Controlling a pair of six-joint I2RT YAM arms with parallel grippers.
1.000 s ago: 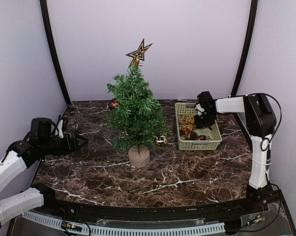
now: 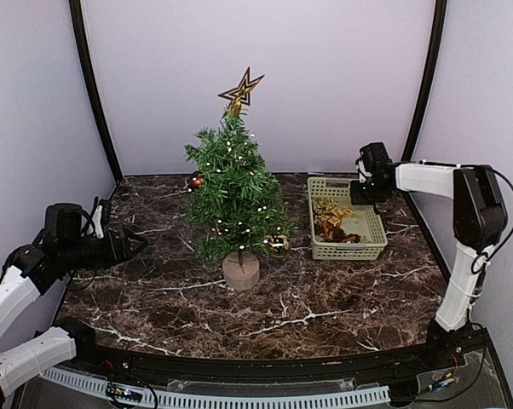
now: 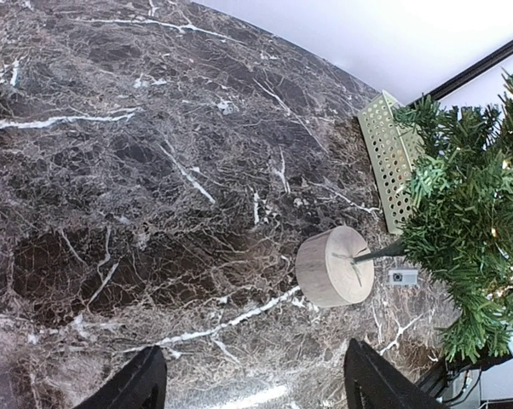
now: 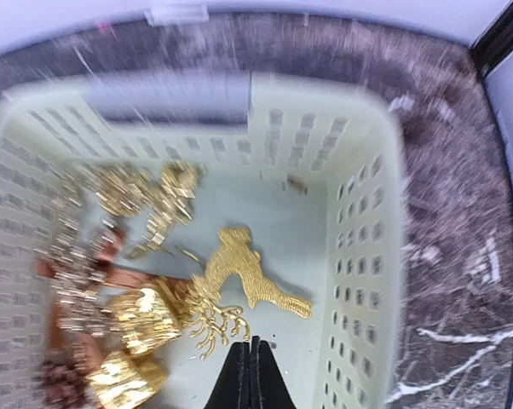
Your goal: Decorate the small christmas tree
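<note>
The small Christmas tree [image 2: 235,187] stands mid-table on a wooden base [image 2: 241,271], with a gold star [image 2: 239,90] on top, a red bauble [image 2: 196,181] and a gold bauble [image 2: 279,245]. My right gripper [image 2: 363,189] is above the back of the plastic basket [image 2: 346,250]; in the right wrist view its fingers [image 4: 265,383] are shut with nothing showing between them. Beneath lie a gold reindeer ornament [image 4: 244,268], gold boxes [image 4: 137,315] and other gold and red decorations. My left gripper [image 2: 118,243] stands open at the left, left of the tree.
The marble table [image 2: 308,315] is clear in front of the tree and basket, and in the left wrist view around the base. White walls enclose the sides and back. A black rail runs along the front edge.
My right arm has moved to the right and its gripper a little up over the basket. The left arm is almost unchanged.
</note>
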